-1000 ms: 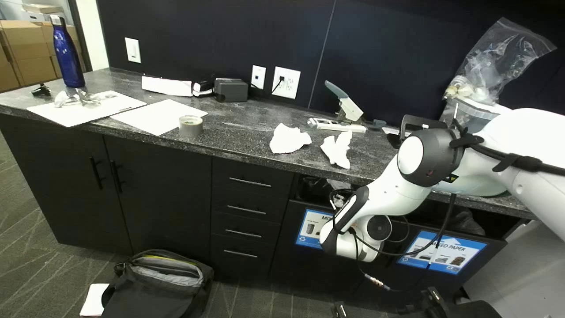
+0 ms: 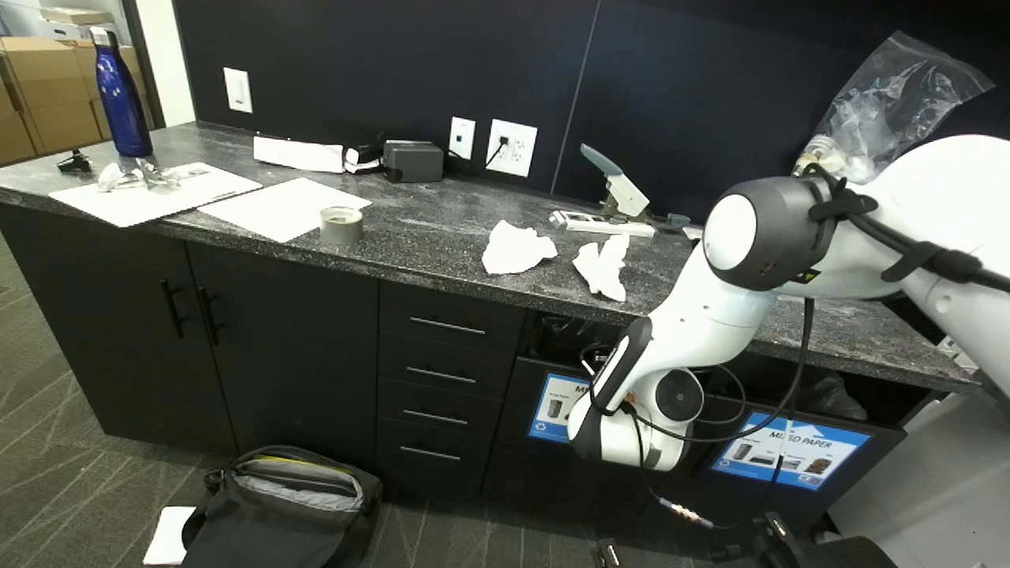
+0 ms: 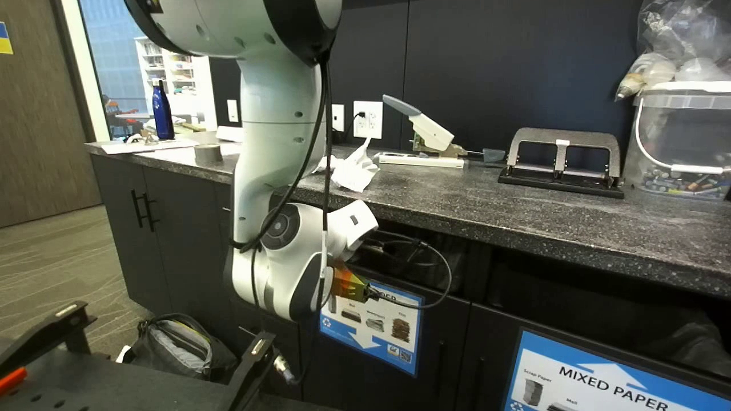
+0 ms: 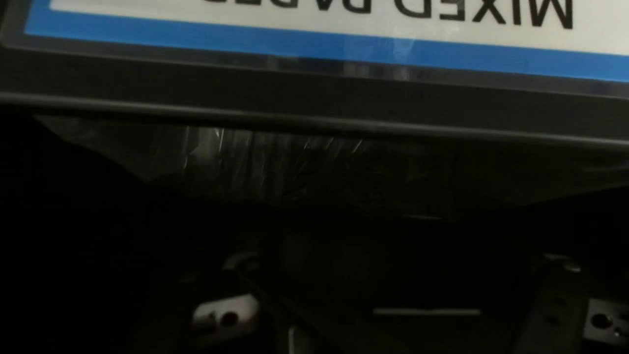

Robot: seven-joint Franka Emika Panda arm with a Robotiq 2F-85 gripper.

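In the wrist view my gripper stands open in deep shadow, its two fingers far apart and nothing visible between them. Ahead of it is a dark bin opening with a clear plastic liner (image 4: pixel 206 153), below an upside-down mixed-paper sign (image 4: pixel 365 23). Both exterior views show the wrist bent down at the cabinet front, below the counter edge; the fingers are hidden there. Two crumpled white papers, one left (image 2: pixel 518 249) and one right (image 2: pixel 603 268), lie on the counter (image 2: pixel 426 237) above the bins.
A stapler (image 2: pixel 620 194) and, in the second exterior view, a hole punch (image 3: pixel 562 161) and clear tub (image 3: pixel 678 144) stand along the back. Tape (image 2: pixel 341 226), paper sheets (image 2: pixel 284 208) and a blue bottle (image 2: pixel 121 95) lie farther left. A bag (image 2: pixel 284 502) is on the floor.
My upper arm and elbow have risen and now cover the hole punch and tub in the first exterior view. The wrist has shifted only slightly; the crumpled papers on the counter are unmoved.
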